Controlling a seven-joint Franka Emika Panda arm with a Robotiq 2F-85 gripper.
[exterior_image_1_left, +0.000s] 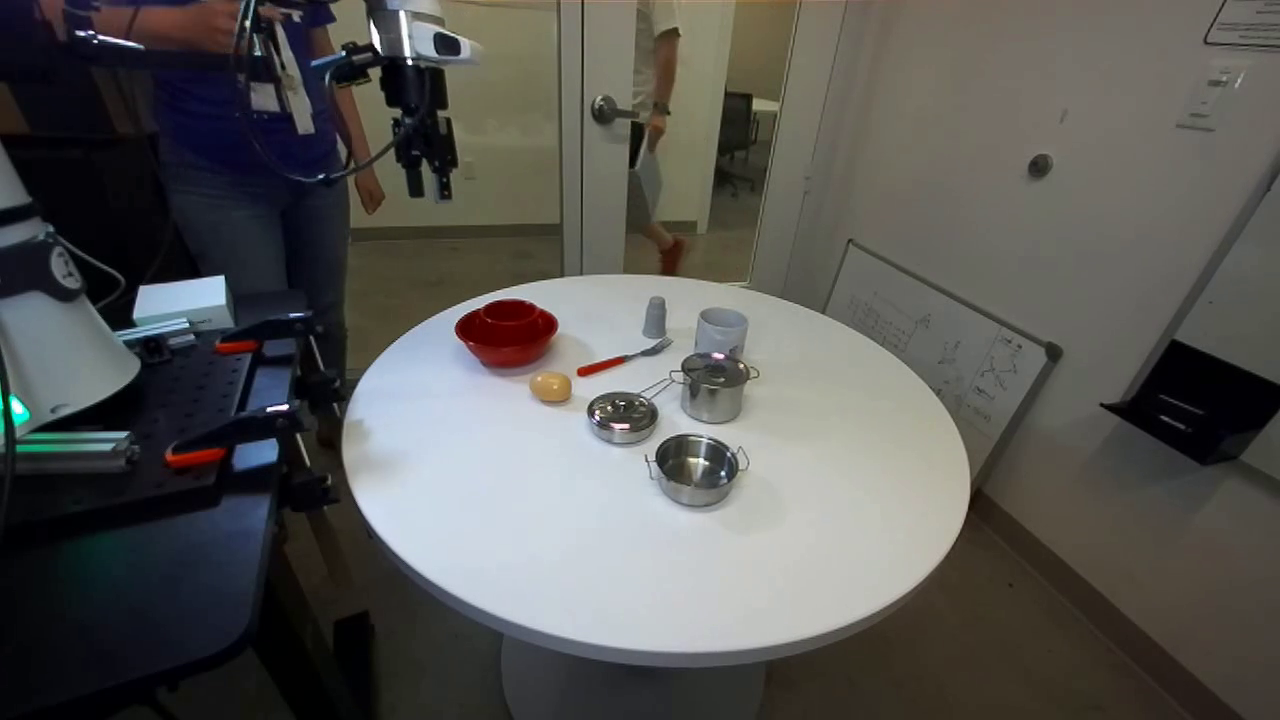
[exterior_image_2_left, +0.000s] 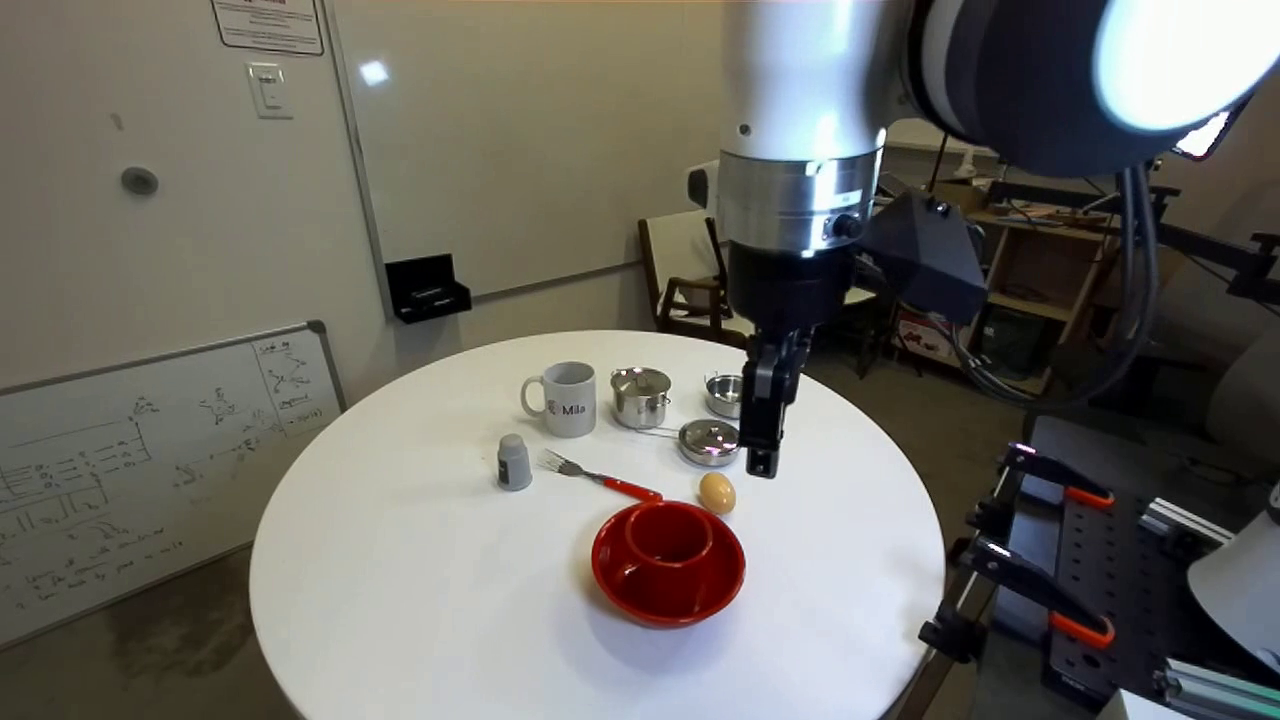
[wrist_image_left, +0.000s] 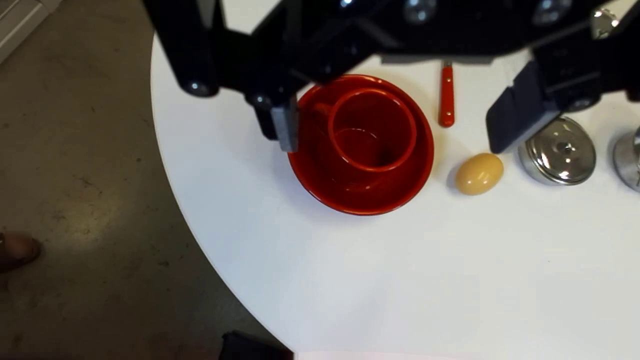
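Note:
High over the far left side of the table hangs my gripper (exterior_image_1_left: 429, 196), open and empty. In the wrist view its two fingertips stand wide apart, with a red cup (wrist_image_left: 372, 131) below and between them. That cup sits inside a red bowl (wrist_image_left: 360, 203). Just beside the bowl lies a tan egg (wrist_image_left: 479, 174), and a fork with a red handle (exterior_image_1_left: 603, 365) rests close by. A lidded steel pan (exterior_image_1_left: 623, 418), a lidded steel pot (exterior_image_1_left: 715, 390) and an open steel pot (exterior_image_1_left: 696, 469) stand around the middle of the table.
A grey mug (exterior_image_2_left: 569, 400) and a small grey shaker (exterior_image_2_left: 513, 463) stand toward the door side of the round white table (exterior_image_1_left: 792, 552). Its near part in exterior view 1 is bare. A person stands behind the arm; another walks past the door.

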